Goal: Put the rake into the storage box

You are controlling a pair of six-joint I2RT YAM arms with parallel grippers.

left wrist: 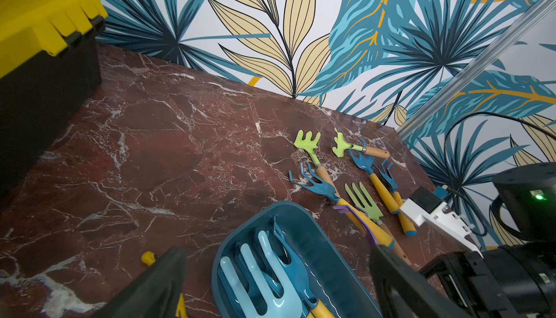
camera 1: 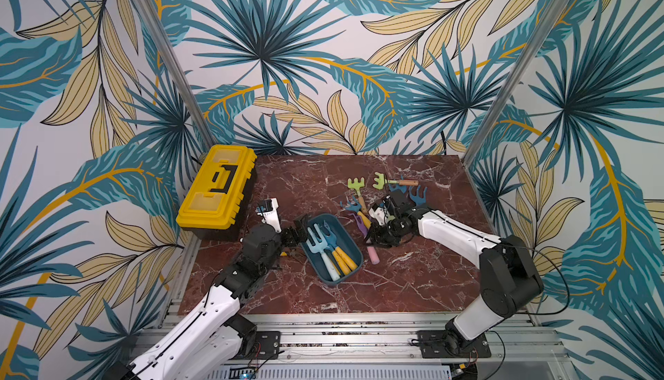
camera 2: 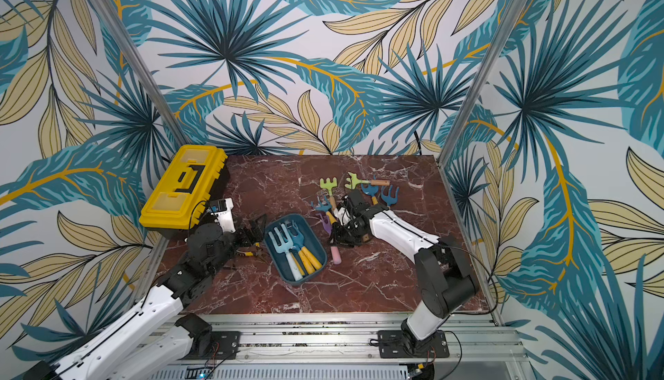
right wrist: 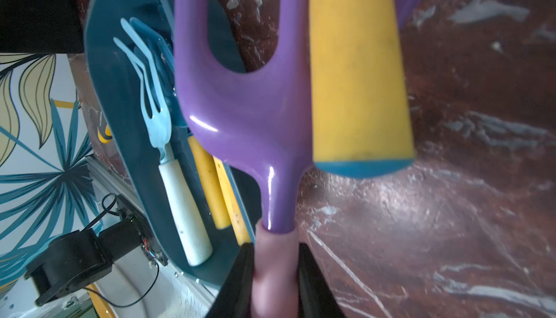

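The purple rake point(right wrist: 249, 104) has its pink handle point(right wrist: 275, 283) between the fingertips of my right gripper, which is shut on it. In the right wrist view, a yellow tool handle point(right wrist: 359, 75) with a blue end overlaps the rake's head. Left of the rake stands the teal storage box point(camera 1: 351, 240), holding a light blue fork point(camera 1: 316, 240) and blue tools with yellow handles point(camera 1: 343, 259). The rake is outside the box, over the table on its right side. My left gripper is open at the box's left edge, nothing between its fingers.
Several garden tools lie behind the right gripper, including a green rake point(left wrist: 309, 144) and a blue rake point(left wrist: 315, 185). A yellow toolbox point(camera 1: 218, 186) stands at the left. A small yellow-handled item point(left wrist: 149, 257) lies left of the storage box. The front right table is clear.
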